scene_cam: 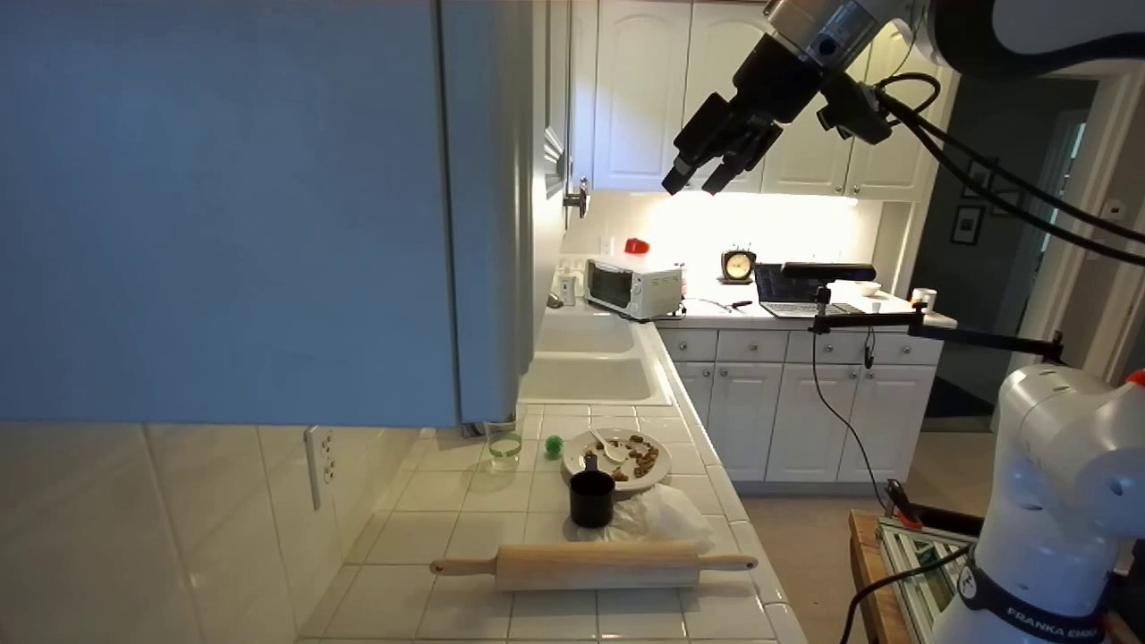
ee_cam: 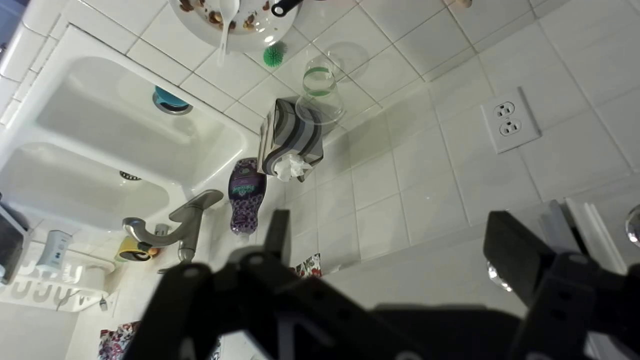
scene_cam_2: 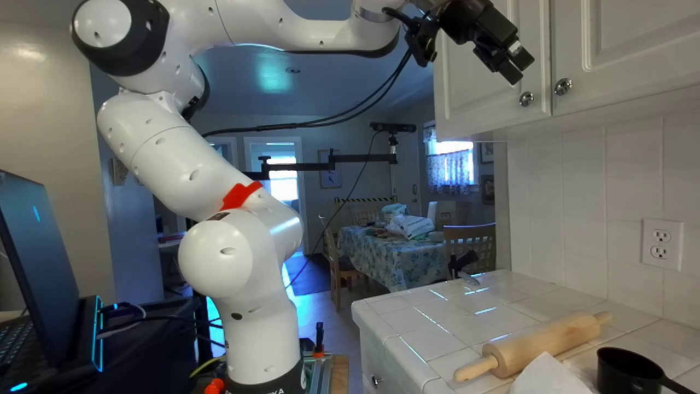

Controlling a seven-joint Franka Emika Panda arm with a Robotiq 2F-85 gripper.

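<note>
High above the counter, in front of the upper cabinets, my gripper (scene_cam: 692, 191) hangs with its fingers apart and nothing between them. The wrist view shows the same wide gap between the two dark fingers. On the tiled counter a wooden rolling pin (scene_cam: 598, 565) lies crosswise. Behind it stand a black cup with a handle (scene_cam: 592, 501) and a crumpled white bag (scene_cam: 671, 517). A white plate (scene_cam: 657, 472) bears brown food bits and a white spoon (scene_cam: 614, 451). Left of the plate are a green spiky ball (scene_cam: 554, 445) and a clear glass (scene_cam: 504, 449).
The upper cabinet (scene_cam_2: 617, 59) with round knobs is close to my gripper. A double sink (ee_cam: 120, 114), faucet (ee_cam: 189, 225), purple bottle (ee_cam: 246, 195) and striped tissue box (ee_cam: 292, 135) lie beyond the plate. Bare tiles (scene_cam_2: 453, 315) show near the counter's end.
</note>
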